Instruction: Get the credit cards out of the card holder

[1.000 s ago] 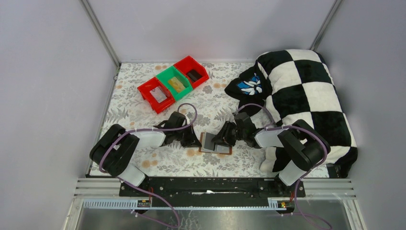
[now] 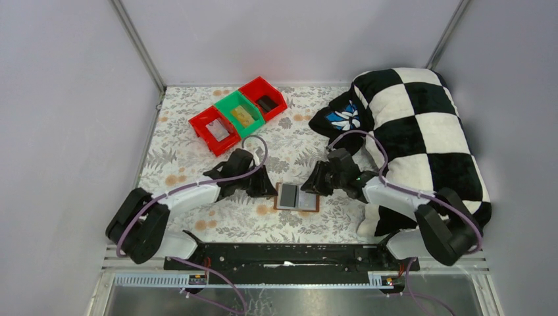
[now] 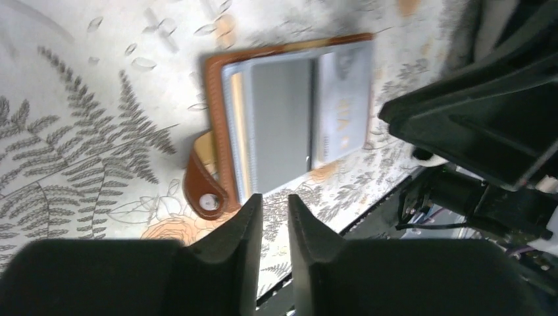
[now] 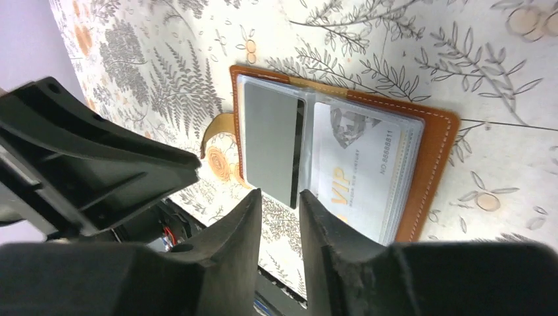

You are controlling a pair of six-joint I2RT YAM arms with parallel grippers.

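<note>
An open brown card holder (image 2: 297, 209) lies flat on the patterned table between my grippers. In the left wrist view its grey sleeve (image 3: 281, 122) and white card side (image 3: 345, 99) show, with a small tab and snap at the lower left. In the right wrist view a "VIP" card (image 4: 355, 171) sits in the clear sleeve, beside the grey one (image 4: 270, 135). My left gripper hangs just left of the holder, fingertips close together with nothing visible held. My right gripper is above the holder's right part; how far its fingers are apart is unclear.
Red and green bins (image 2: 239, 99) with items inside stand at the back left. A checkered cushion (image 2: 441, 131) and a dark cloth with a blue pattern fill the right side. Bare table lies behind and left of the holder.
Both arms' rear parts have shifted outward and toward the front. My right gripper has moved slightly rightward, uncovering more of the holder; my left gripper has moved slightly up in the top view.
</note>
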